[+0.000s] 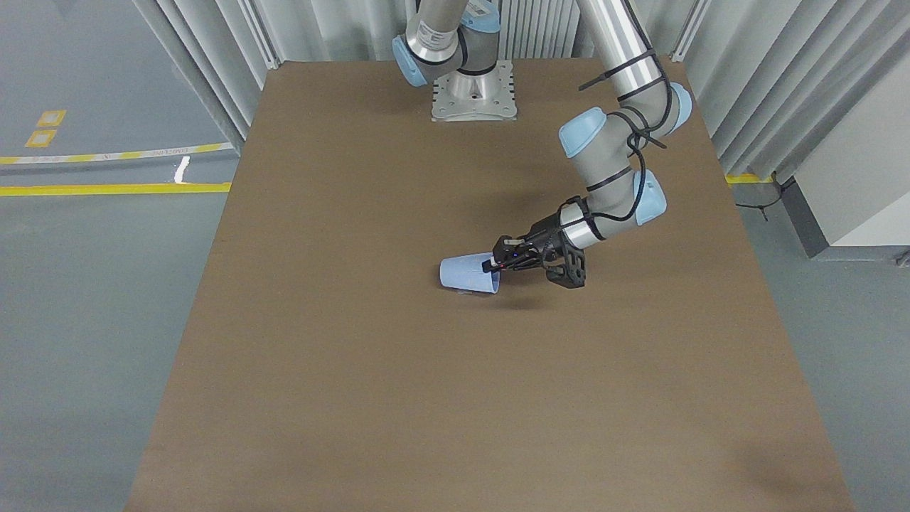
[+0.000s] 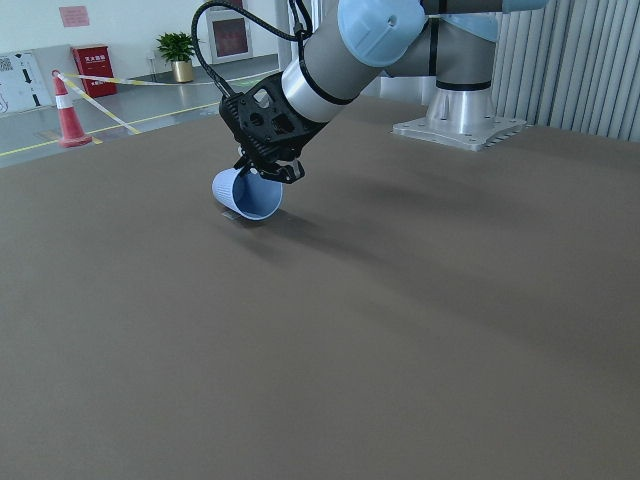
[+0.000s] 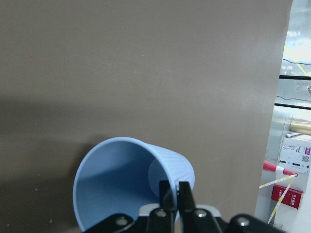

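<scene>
A light blue plastic cup (image 1: 461,272) lies on its side on the brown table (image 1: 358,358), its open end toward my gripper (image 1: 492,264). In the left view the cup (image 2: 255,197) shows its hollow inside, with the gripper (image 2: 243,166) at its upper rim. In the wrist view the cup (image 3: 112,182) fills the lower middle, and the fingers of my gripper are closed on its rim wall, one inside the cup and one outside.
The robot base plate (image 1: 473,107) is at the table's back, with a folded arm section above it. The rest of the table is clear on all sides of the cup. A traffic cone (image 2: 70,120) stands on the floor beyond the table.
</scene>
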